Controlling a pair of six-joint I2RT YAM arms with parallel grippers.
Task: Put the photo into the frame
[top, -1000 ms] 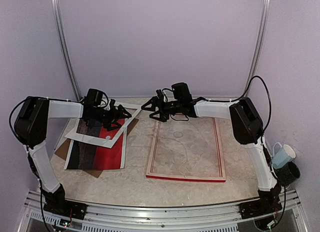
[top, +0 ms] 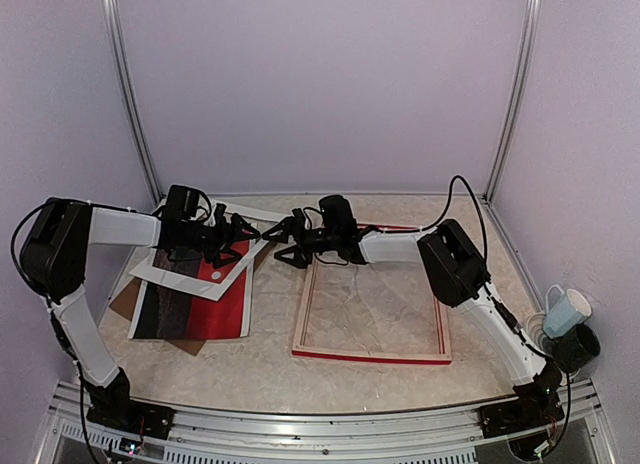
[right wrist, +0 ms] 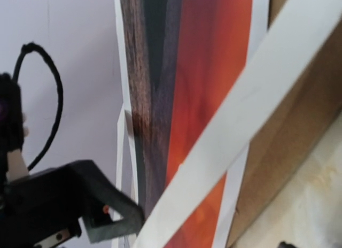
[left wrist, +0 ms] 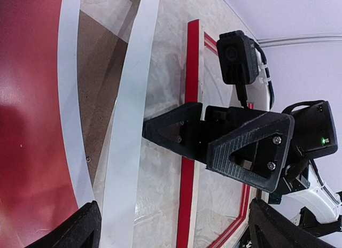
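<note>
The red and dark photo [top: 222,313] lies at the left on brown board [right wrist: 288,146], with a white mat border [top: 165,279] crossing over it. The red-edged frame [top: 370,358] lies at the right, a clear pane inside. My left gripper [top: 233,239] is open over the photo and mat, its fingers at the bottom corners of the left wrist view. My right gripper [top: 285,242] is open near the mat's right corner, between photo and frame, facing my left gripper. Both hold nothing.
A light mug [top: 565,312] and a dark mug [top: 575,349] stand at the right wall. The front middle of the table is clear. Walls enclose the back and sides, and the two grippers are close together.
My right gripper has moved left and down in the top view, toward the mat's corner and my left gripper. The left arm has shifted slightly. The photo and frame have not moved.
</note>
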